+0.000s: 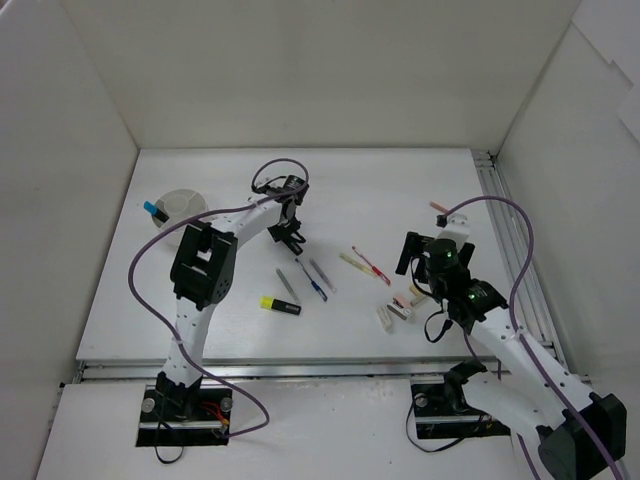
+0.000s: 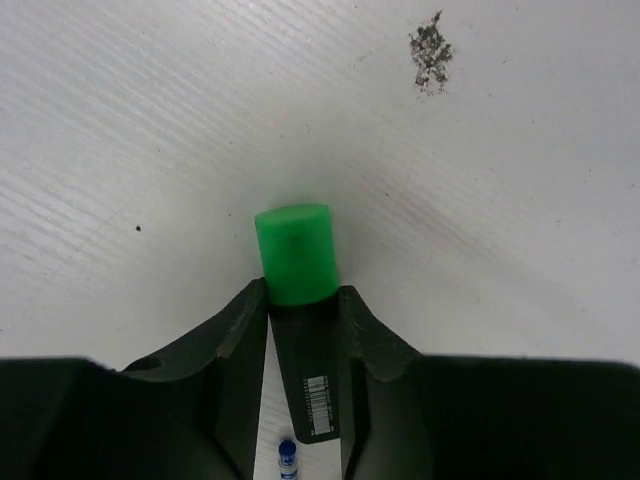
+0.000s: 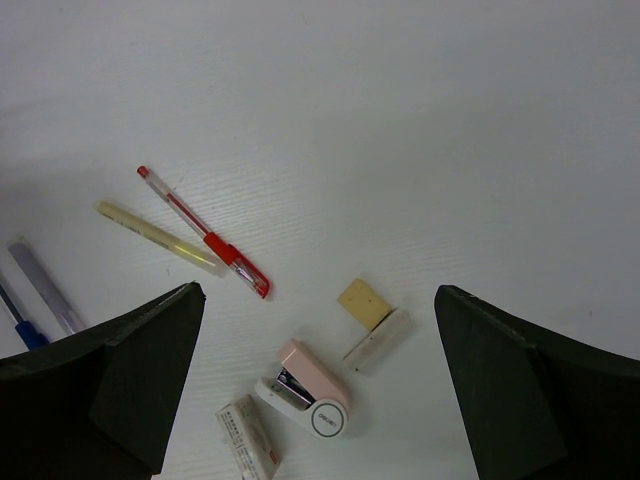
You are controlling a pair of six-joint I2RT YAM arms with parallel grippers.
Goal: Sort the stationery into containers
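A green-and-black highlighter (image 2: 296,250) lies between the fingertips of my left gripper, which has closed in around its middle. My right gripper is open above pens and small items. Below it are a red pen (image 3: 228,252), yellow pen (image 3: 155,232), grey pen (image 3: 45,285), blue pen (image 3: 27,328), pink-white stapler (image 3: 305,395), white piece (image 3: 245,438) and tan block (image 3: 363,303). A yellow-black highlighter (image 1: 280,306) lies at the front centre. At the back left, a round holder (image 1: 183,205) has a blue-topped item (image 1: 156,212) in it.
An orange stick (image 1: 439,207) lies at the right back. The table's back middle and front left (image 1: 130,320) are clear. Light walls enclose the back and sides.
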